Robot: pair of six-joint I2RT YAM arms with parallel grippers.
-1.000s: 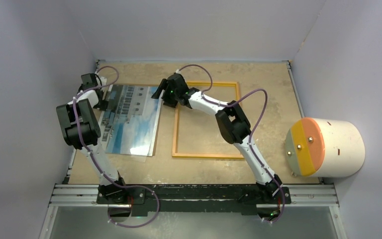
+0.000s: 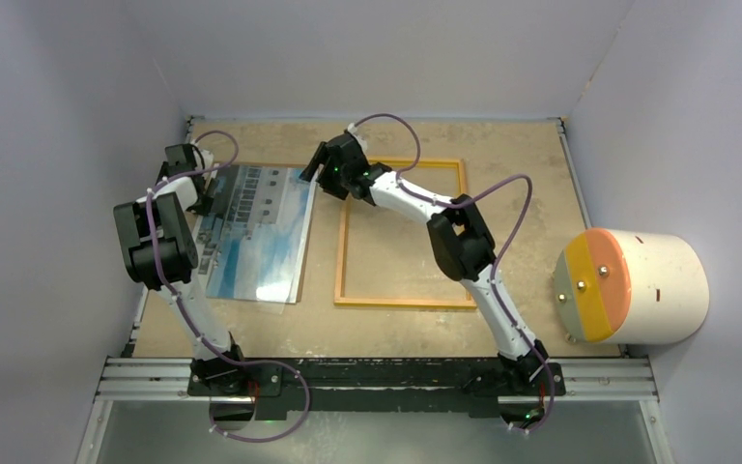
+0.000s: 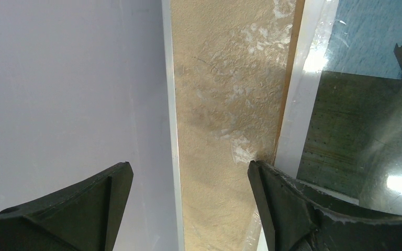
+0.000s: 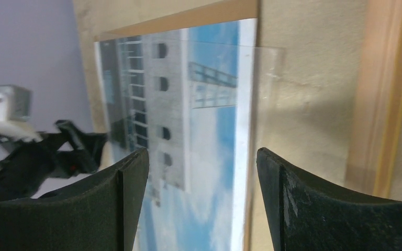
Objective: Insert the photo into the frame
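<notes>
The photo point(image 2: 269, 242), showing a building and blue sky, lies flat on the left of the table. A clear sheet point(image 4: 272, 63) overlies it slightly askew, its corner sticking out past the photo's right edge. Beside it on the right rests the empty wooden frame point(image 2: 341, 253). My left gripper stands open at the photo's far left corner, one finger over the edge and the other toward the wall. At the photo's far right corner is my right gripper, its fingers apart over the right edge, nothing seen gripped between them.
A brown board edge point(image 4: 199, 14) shows under the photo. The left wall point(image 3: 73, 94) is close to my left gripper. A white, orange and yellow rounded object point(image 2: 638, 287) stands at the right. Table surface is bare between the frame and that object.
The left arm has moved slightly right. Photo and frame have not moved.
</notes>
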